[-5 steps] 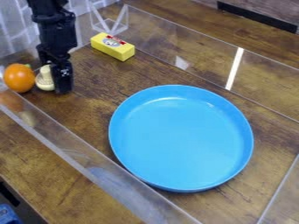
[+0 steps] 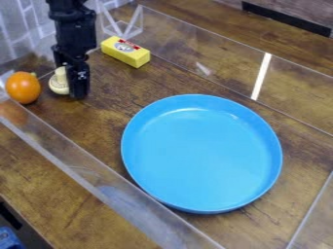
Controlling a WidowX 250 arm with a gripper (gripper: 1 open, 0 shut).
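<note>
My black gripper (image 2: 73,66) reaches down at the upper left, over a pale, cream-coloured round object (image 2: 57,84) that it partly hides. Its fingers are dark and small in this view, around or just in front of that object; their shape is hard to read, but they look apart. An orange round fruit (image 2: 21,87) lies just left of the pale object, near the clear wall at the table's left side.
A yellow box (image 2: 124,51) lies at the back, right of the gripper. A large blue plate (image 2: 201,156) fills the lower right. A transparent strip (image 2: 92,178) runs along the lower left. The wooden table is clear at upper right.
My gripper has shifted to the right from beside the orange fruit. The pale object shows a little more from behind it.
</note>
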